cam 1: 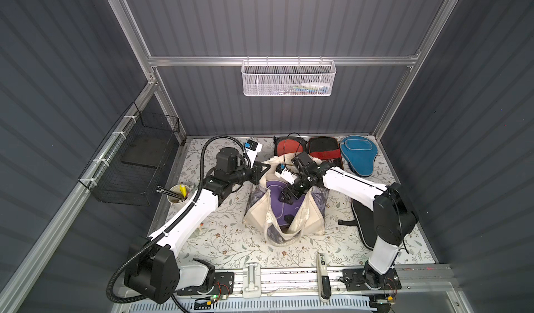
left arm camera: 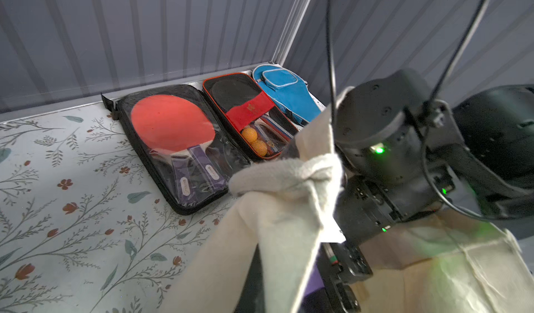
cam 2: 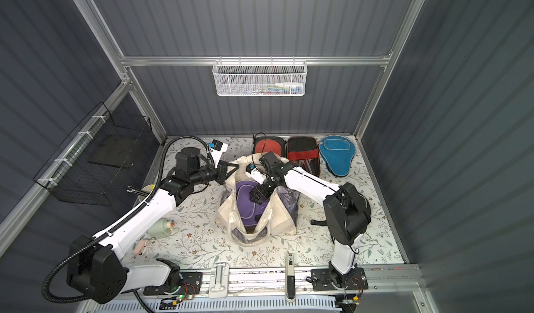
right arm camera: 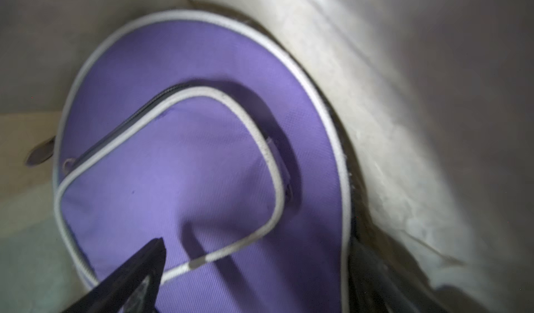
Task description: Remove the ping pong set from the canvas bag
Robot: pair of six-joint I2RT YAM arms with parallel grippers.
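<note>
A cream canvas bag (cam 1: pixel 307 219) stands mid-table, holding a purple ping pong case (right arm camera: pixel 167 174) with white piping and a zipped pocket, seen closely in the right wrist view. My right gripper is down inside the bag over the case, open, with a finger on either side of that view's lower part. My left gripper (cam 1: pixel 263 168) is shut at the bag's upper left rim; in the left wrist view the bag's cloth hides its fingers, so whether it pinches the fabric is unclear.
Red-and-black paddle cases (left arm camera: pixel 169 124) and a blue case (cam 1: pixel 358 154) lie along the back. A black case (cam 1: pixel 367 232) lies at the right. A cup with tools (cam 1: pixel 178 193) stands at the left, below a wire basket (cam 1: pixel 133 163). A white basket (cam 1: pixel 288 79) hangs on the back wall.
</note>
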